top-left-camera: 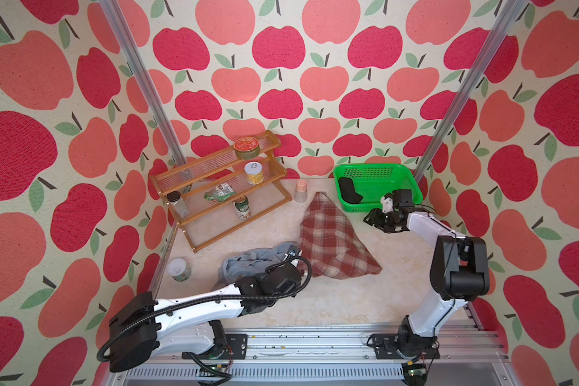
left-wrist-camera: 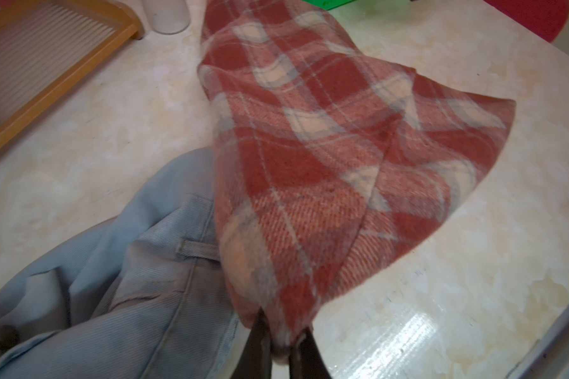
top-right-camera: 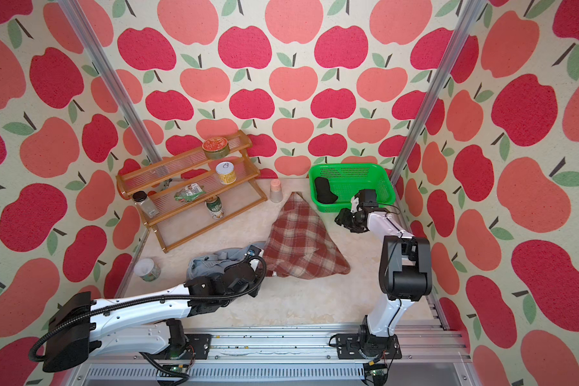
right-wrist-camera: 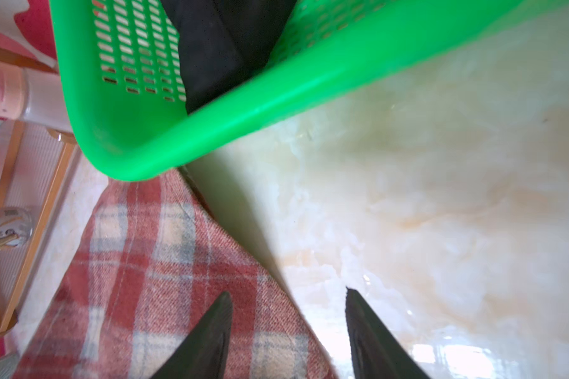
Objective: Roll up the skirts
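A red and cream plaid skirt (top-left-camera: 334, 241) lies spread in a rough triangle at the middle of the table, its far tip near the green basket. In the left wrist view a gathered corner of the plaid skirt (left-wrist-camera: 297, 208) runs down between the fingers of my left gripper, which is shut on it. My right gripper is open, with nothing held; its left finger (right-wrist-camera: 215, 334) shows over the plaid cloth and the other over bare table. In the top views it hovers by the basket's front edge, apart from the skirt.
A bundled light-blue denim garment (left-wrist-camera: 151, 271) lies against the skirt's left side. The green basket (top-left-camera: 379, 207) holds a black item (top-left-camera: 348, 190). A wooden rack (top-left-camera: 234, 199) with cans and jars stands back left. Bare table lies front right.
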